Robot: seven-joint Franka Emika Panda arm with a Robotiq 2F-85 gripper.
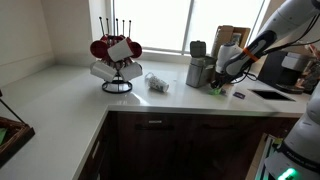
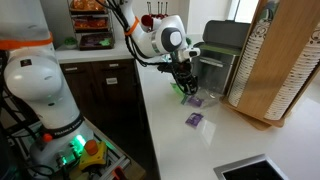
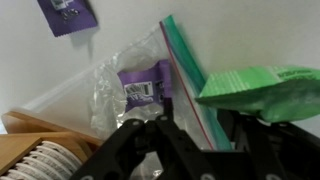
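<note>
A clear zip bag (image 3: 112, 85) with a green seal strip lies on the counter, and a purple packet (image 3: 146, 87) shows inside it. My gripper is over the bag's seal side, its fingers apart. A green packet (image 3: 265, 88) sits close to the camera at the right finger; whether it touches that finger, I cannot tell. In exterior view 2 the green packet (image 2: 180, 92) appears beside my gripper (image 2: 184, 90), low over the counter. Another purple packet (image 3: 68, 14) lies outside the bag.
A wooden slatted container (image 2: 249, 60) and a grey bin (image 2: 218, 65) stand behind the bag. The loose purple packet (image 2: 194, 119) lies in front, with bare counter around it. A rack with red mugs (image 1: 117, 60) stands farther left in exterior view 1.
</note>
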